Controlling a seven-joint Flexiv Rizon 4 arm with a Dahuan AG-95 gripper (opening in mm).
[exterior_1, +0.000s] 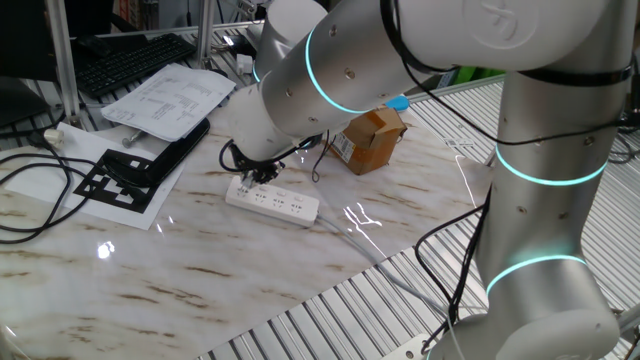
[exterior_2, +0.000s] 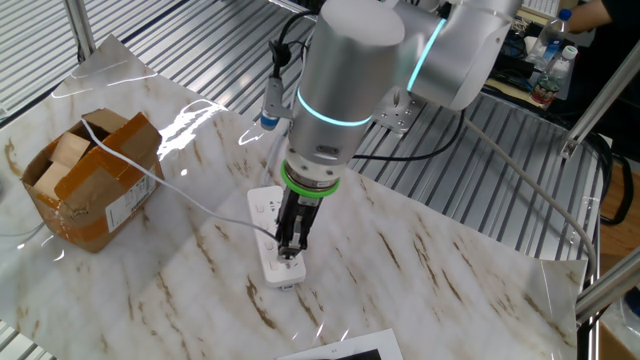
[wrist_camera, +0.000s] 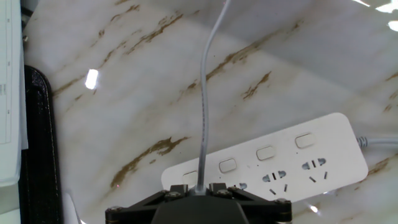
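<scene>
A white power strip (wrist_camera: 283, 155) with a row of switches and sockets lies flat on the marbled table. In the wrist view my gripper is over its end farthest from the strip's own cord, and the fingers cover part of that end. A thin grey cable (wrist_camera: 204, 106) runs down to the gap between the fingertips, which close around its end; any plug there is hidden. Exterior view 2 has the gripper (exterior_2: 290, 252) pointing down at the strip (exterior_2: 266, 215). Whether the cable's end sits in a socket cannot be told.
An open cardboard box (exterior_2: 95, 185) stands on the table, with the grey cable passing over it. Papers (exterior_1: 165, 100), a black object (exterior_1: 170, 160) and a printed marker sheet (exterior_1: 115, 190) lie on the far side. The table's front is clear.
</scene>
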